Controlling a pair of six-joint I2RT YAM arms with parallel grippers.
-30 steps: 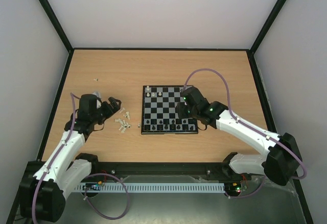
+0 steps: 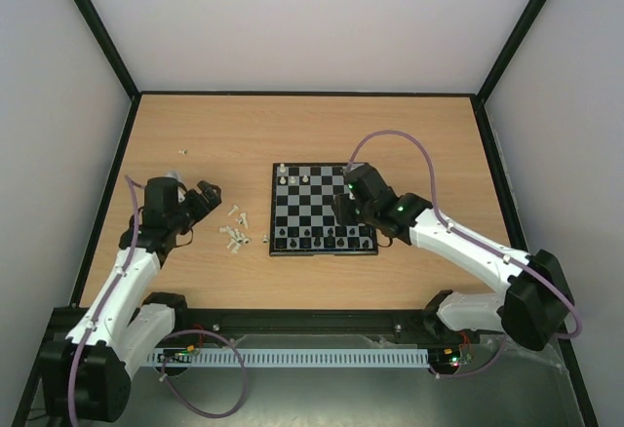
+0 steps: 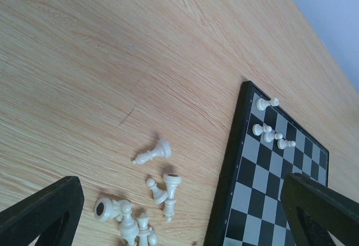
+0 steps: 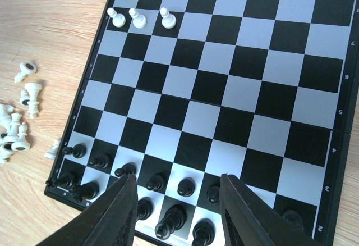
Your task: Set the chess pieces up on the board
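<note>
The chessboard (image 2: 319, 211) lies mid-table. Black pieces (image 4: 185, 187) stand along its near rows; a few white pieces (image 4: 169, 20) stand at the far left corner. Loose white pieces (image 3: 128, 225) lie in a pile left of the board. My left gripper is open above the table left of the board, nothing between its fingers. My right gripper hangs over the board's near black pieces, fingers apart, with no piece visibly held.
A small white piece (image 2: 183, 151) lies alone at the back left. The table (image 2: 419, 125) is clear behind and right of the board; walls surround it.
My left arm has shifted slightly, a little left of where it was a second ago. The right arm has moved only slightly. The pieces look unchanged.
</note>
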